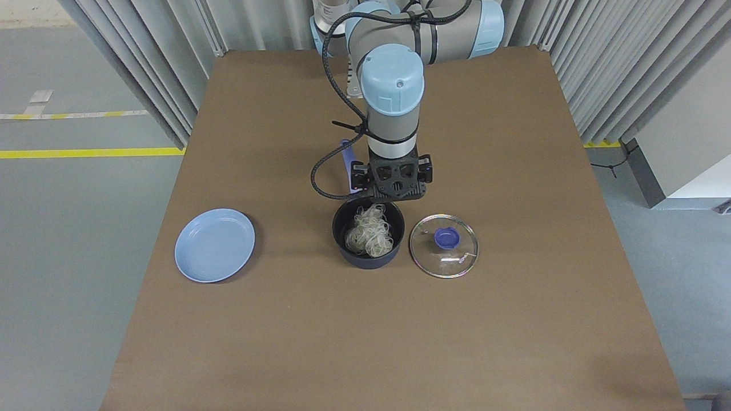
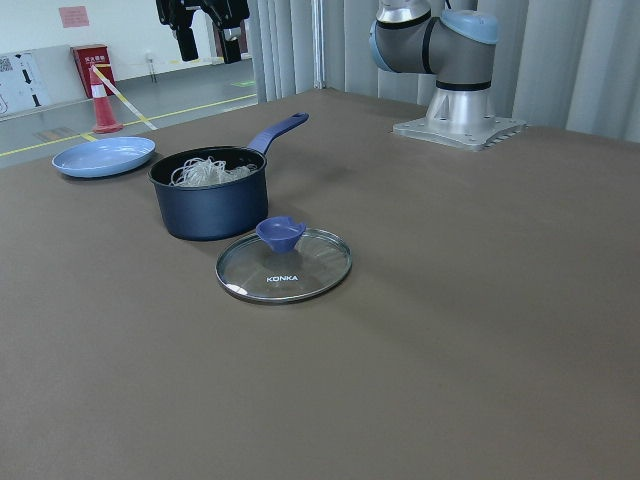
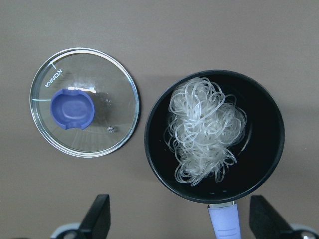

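Observation:
My gripper (image 2: 208, 44) hangs open above the dark saucepan (image 2: 210, 212); in the wrist view its two black fingers (image 3: 99, 216) are wide apart with nothing between them. The pan, with a blue handle (image 3: 224, 221), holds tangled whitish noodle-like strands (image 3: 204, 129). A glass lid (image 1: 444, 264) with a blue knob (image 3: 72, 108) lies on the table beside the pan. A light blue plate (image 1: 214, 244) stands on the other side of the pan, at the left in the front view.
The brown table (image 1: 384, 342) has broad clear room in front and at the right. The arm's base (image 2: 458, 130) stands at the back, before corrugated curtains (image 2: 560, 60).

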